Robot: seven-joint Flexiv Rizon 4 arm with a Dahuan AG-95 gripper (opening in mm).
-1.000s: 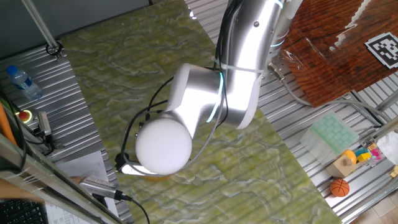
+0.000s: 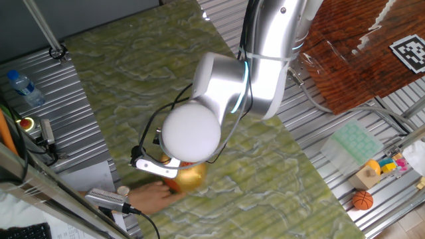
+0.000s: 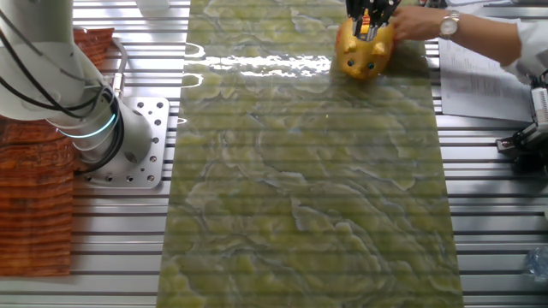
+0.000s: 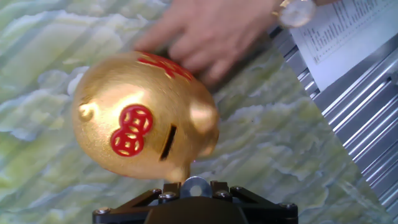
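Note:
A golden piggy bank (image 4: 140,115) with red markings and a dark coin slot (image 4: 168,142) lies just beyond my gripper in the wrist view. Between the fingertips shows a small round silvery disc (image 4: 196,185); whether they grip it is unclear. In exterior view 2 the gripper (image 3: 368,34) stands over the golden pig (image 3: 363,62), whose face is toward that camera. Exterior view 1 shows only part of the pig (image 2: 191,176), as the arm covers the rest. A person's hand (image 4: 202,34) reaches to the pig's side.
The person's forearm (image 3: 484,36) comes in from the right in exterior view 2. Most of the green marbled mat (image 3: 300,197) is bare. A clear box with a green top (image 2: 352,143) and small toys stand apart from it, past the mat's edge.
The hand has come in at the pig, and the pig has shifted right in exterior view 1. My arm's end has moved a little up and to the right.

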